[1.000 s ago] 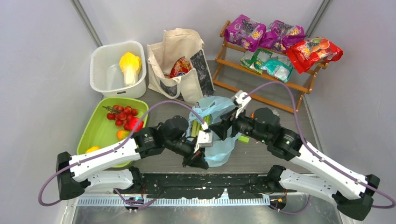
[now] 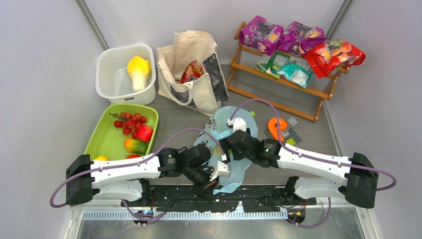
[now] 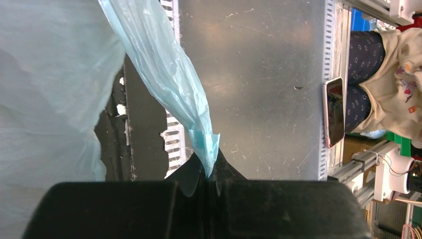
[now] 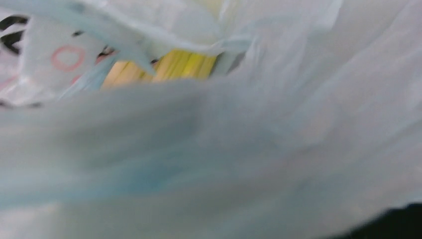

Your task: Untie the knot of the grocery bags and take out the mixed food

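Note:
The light blue plastic bag (image 2: 236, 174) lies spread at the table's front middle. My left gripper (image 2: 208, 191) is at its front edge, shut on a twisted strand of the bag (image 3: 174, 84). My right gripper (image 2: 230, 148) is down on the bag farther back; the right wrist view is filled with blurred plastic, with yellow contents (image 4: 184, 64) and a printed white item (image 4: 59, 59) showing through an opening. The right fingers are mostly hidden, so their state does not show.
A green bin (image 2: 99, 134) of produce and a white bin (image 2: 107, 74) stand left, a canvas tote (image 2: 174, 59) behind, a wooden snack rack (image 2: 278, 102) at back right. An orange disc (image 2: 273, 124) lies right of the bag.
My left gripper has moved toward the front edge, drawing the bag's strand out. My right arm has swung left and down onto the bag.

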